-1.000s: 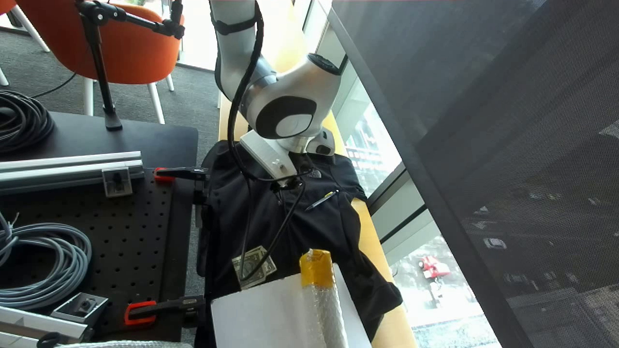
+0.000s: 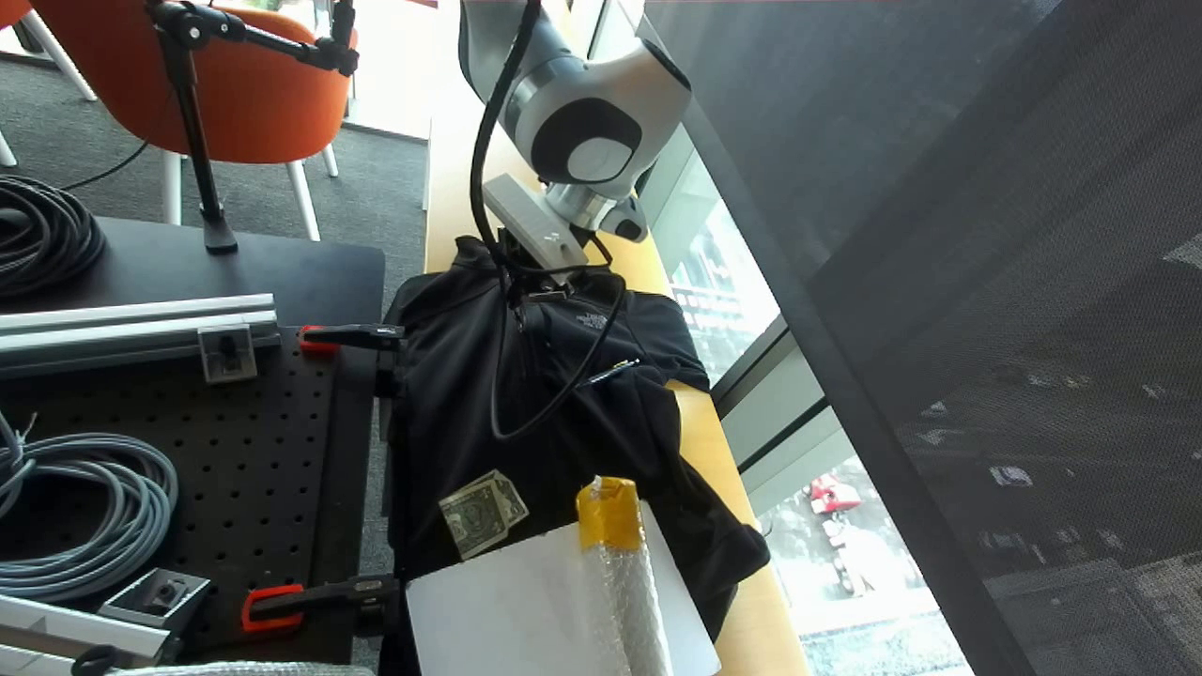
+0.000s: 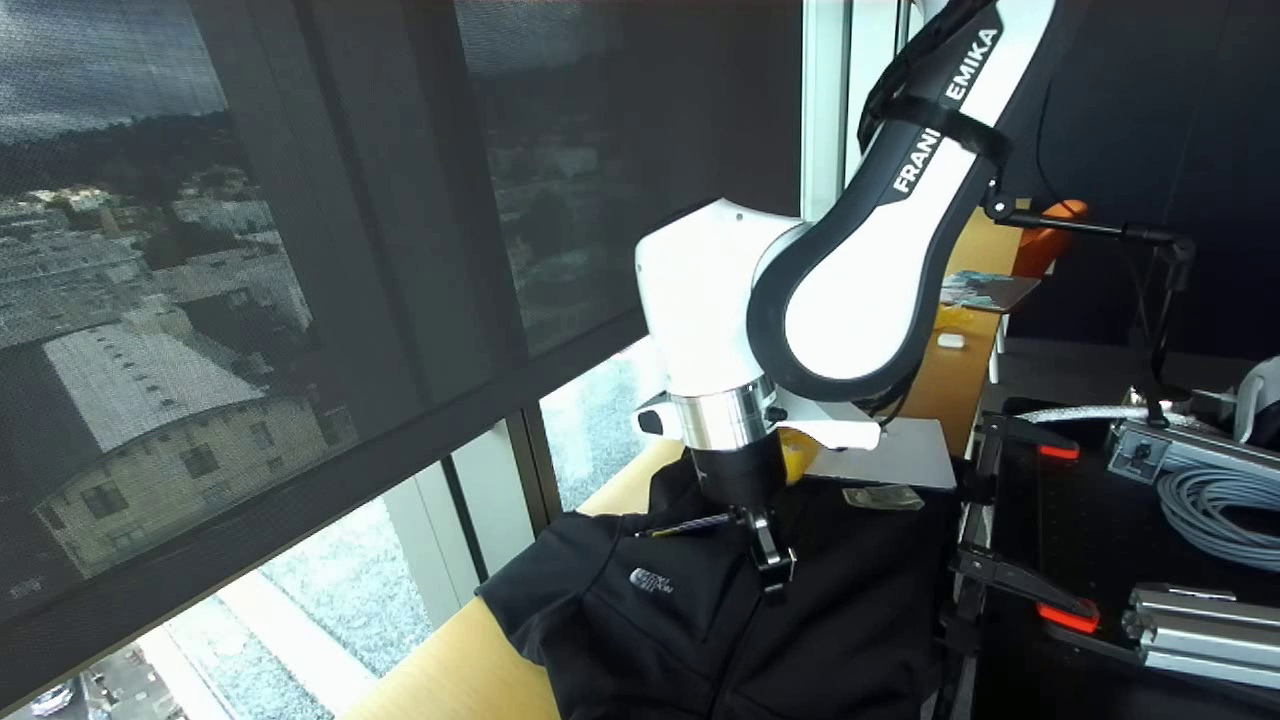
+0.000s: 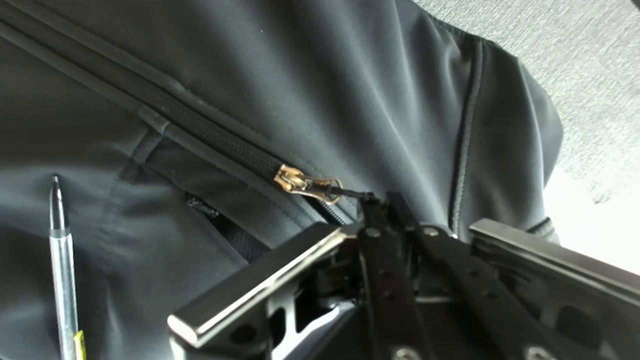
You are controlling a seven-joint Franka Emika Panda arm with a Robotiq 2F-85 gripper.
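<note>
A black jacket (image 2: 473, 394) with a small white logo lies spread on the wooden bench. Along its front runs a zipper with a gold-coloured slider (image 4: 294, 180). A short dark cord pull (image 4: 351, 192) leads from the slider to my gripper, whose narrow black fingers are shut on its end. The pull looks stretched straight toward the fingertips. In the second exterior view the gripper (image 3: 774, 570) points down, low over the jacket's front. Beyond the slider, on the gripper's side, the zipper is partly hidden by the fingers.
A pen (image 4: 63, 282) lies on the jacket, beside the zipper. A dollar bill rests near a white board (image 2: 507, 608) bearing a silver and yellow roll (image 2: 608, 513). Clamps (image 2: 321, 597) edge the dark table at one side; a window borders the other.
In the first exterior view, the arm and gripper have moved toward the far end of the bench. The jacket, pen and bill have shifted slightly the same way.
</note>
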